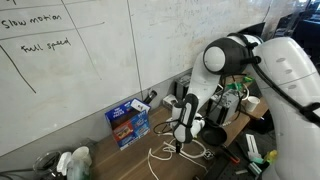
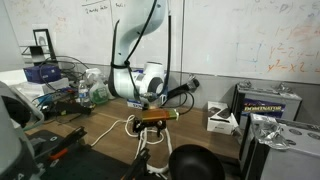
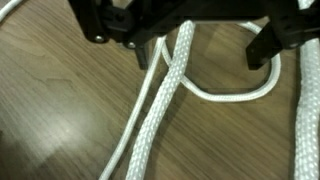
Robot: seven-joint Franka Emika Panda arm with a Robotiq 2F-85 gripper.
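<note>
White braided rope (image 3: 158, 120) runs over the brown wooden table (image 3: 225, 135) in the wrist view, one thick strand passing beneath the fingers and another along the right edge. A thinner white cord (image 3: 128, 130) crosses it and loops round at the upper middle. My gripper is open, its dark fingers standing wide apart on either side of the rope, with nothing gripped. From the first exterior view, the rope (image 1: 155, 157) lies in loose loops under the gripper (image 1: 180, 145), which is low over the table.
A black pan (image 2: 195, 162) stands at the front of the second exterior view. Boxes, among them a Dominator box (image 2: 265, 104), are at the right, and a blue and red box (image 1: 128, 123) leans by the whiteboard. Bare table lies left of the rope in the first exterior view.
</note>
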